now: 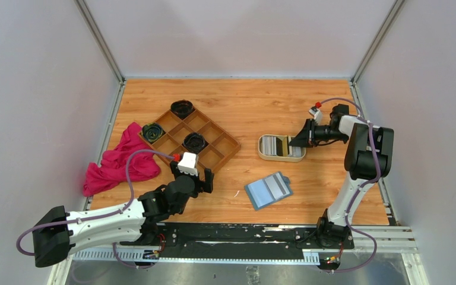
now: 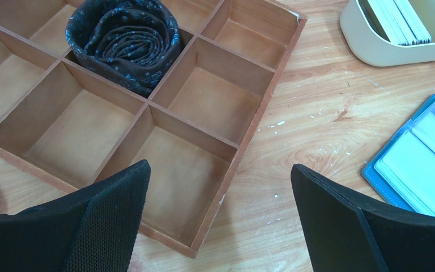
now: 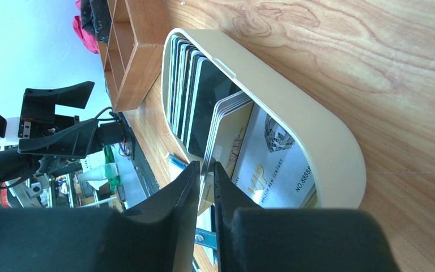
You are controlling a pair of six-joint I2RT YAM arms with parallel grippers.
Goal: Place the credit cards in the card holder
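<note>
The cream box [image 1: 282,158] holds several cards, among them a dark card [image 3: 214,90], a small stack of gold cards [image 3: 232,133] and a silver VIP card [image 3: 272,167]. At the gold stack's edge is my right gripper, its fingertips a narrow gap apart with the stack's edge showing between them; whether they grip it is unclear. The light-blue card holder [image 1: 268,190] lies flat on the table in front of the box. My left gripper is open and empty, above the table near the wooden tray.
A divided wooden tray [image 1: 221,155] with rolled dark cloths [image 1: 195,142] stands on the left. Beside it lies a pink cloth [image 1: 123,161]. The table behind the box is clear.
</note>
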